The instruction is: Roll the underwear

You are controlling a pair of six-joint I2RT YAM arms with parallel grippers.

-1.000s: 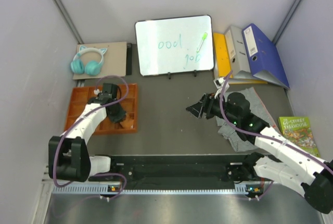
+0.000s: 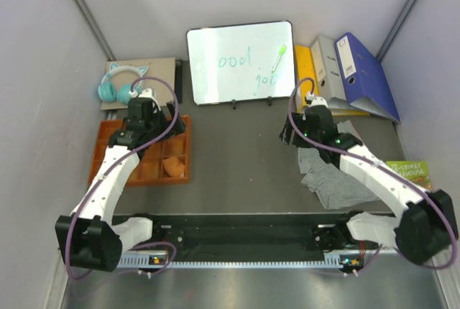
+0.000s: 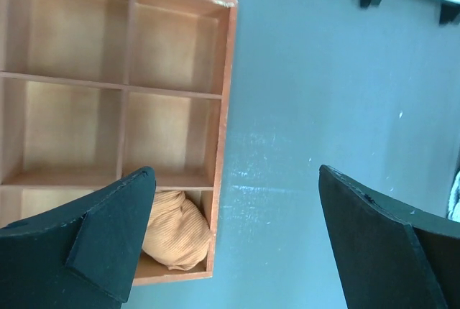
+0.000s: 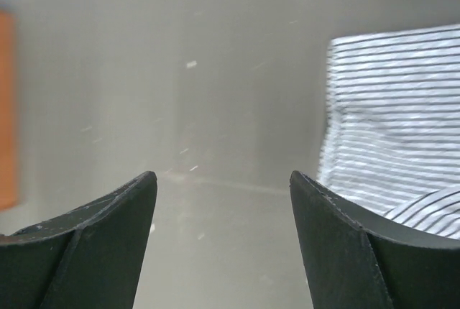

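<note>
A tan-orange bundle of ribbed cloth (image 3: pixel 177 231), likely the rolled underwear, lies in the front right compartment of the wooden divided box (image 3: pixel 224 108). In the top view the same bundle (image 2: pixel 173 167) shows at the box's near right corner. My left gripper (image 2: pixel 176 122) hangs above the box's right edge, its fingers (image 3: pixel 108 230) wide apart and empty. Over bare table, left of the striped cloth, my right gripper (image 2: pixel 290 130) is open too, with nothing between its fingers.
Grey-white striped cloth (image 2: pixel 336 183) lies at the right, partly under my right arm. A whiteboard (image 2: pixel 241 61) and ring binders (image 2: pixel 359 72) stand at the back; headphones (image 2: pixel 108 92) rest back left. A green book (image 2: pixel 410 172) is far right. The table's middle is clear.
My left gripper has risen away from the bundle toward the back right, leaving the bundle in its compartment. The right gripper has moved right and slightly back, nearer the striped cloth.
</note>
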